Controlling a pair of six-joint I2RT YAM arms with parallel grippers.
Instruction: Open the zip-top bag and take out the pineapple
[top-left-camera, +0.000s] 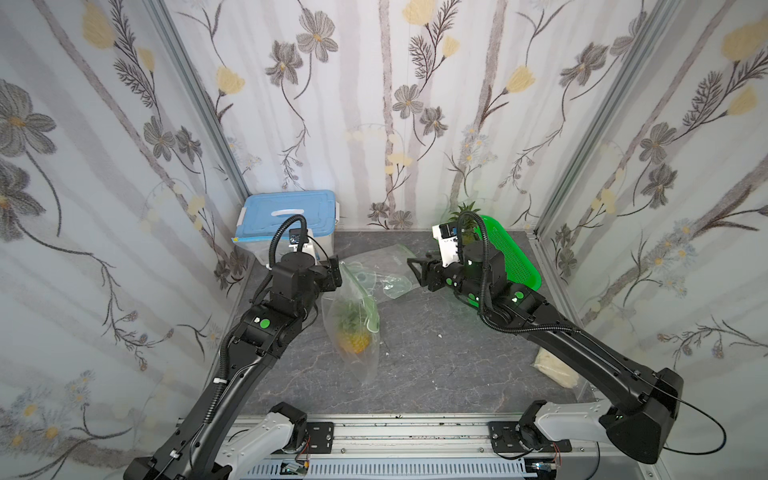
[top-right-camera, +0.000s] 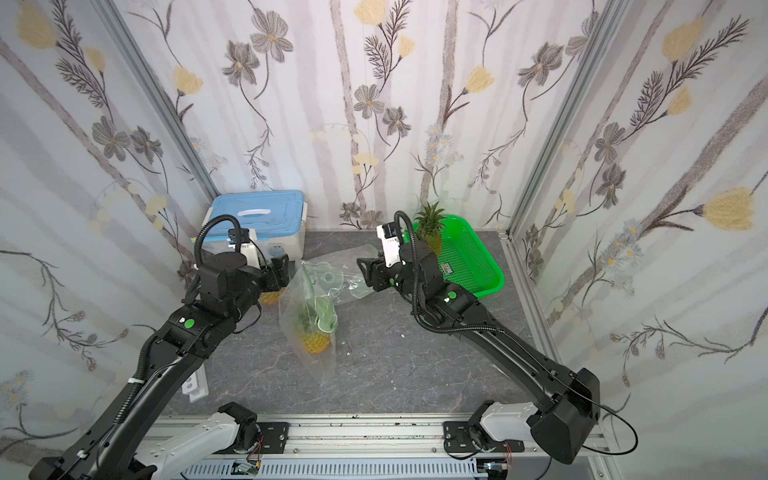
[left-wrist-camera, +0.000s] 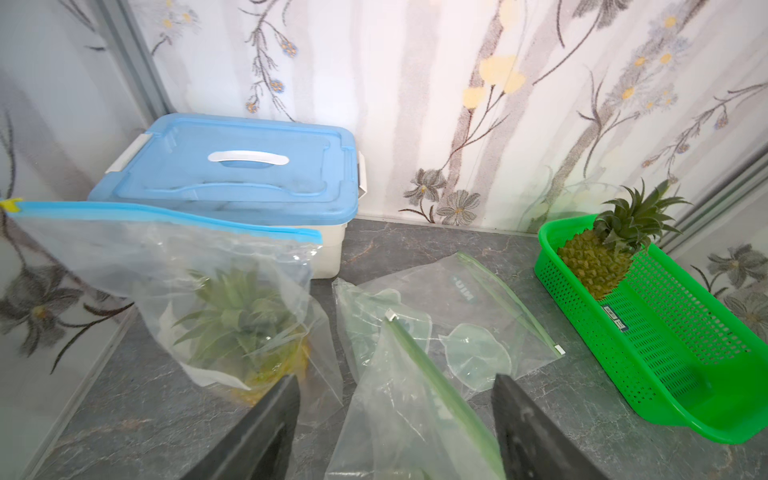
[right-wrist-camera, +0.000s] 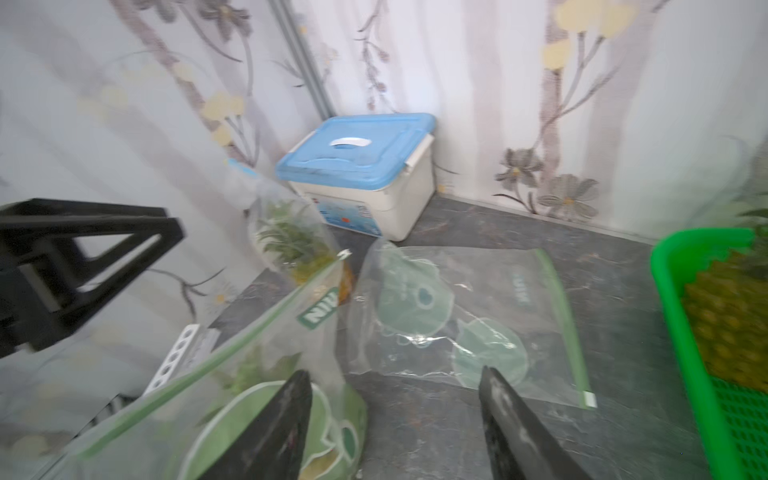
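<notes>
One clear zip bag (top-left-camera: 366, 364) with a green zip lies on the table holding a pineapple (top-left-camera: 353, 339); its zip edge rises close in front of both wrist cameras. A second clear bag (left-wrist-camera: 240, 320) with a blue zip stands by the box, also with a pineapple (left-wrist-camera: 240, 316) inside. In the green basket a bare pineapple (left-wrist-camera: 596, 260) rests at the back end. My left gripper is open above the green-zip bag, nothing held. My right gripper has parted fingers, empty, over the table right of that bag.
An empty green-zip bag (right-wrist-camera: 480, 320) lies flat in the middle rear. The blue-lidded box (left-wrist-camera: 232, 176) stands at the back left, the green basket (top-right-camera: 480, 272) at the right. The front middle of the table is clear.
</notes>
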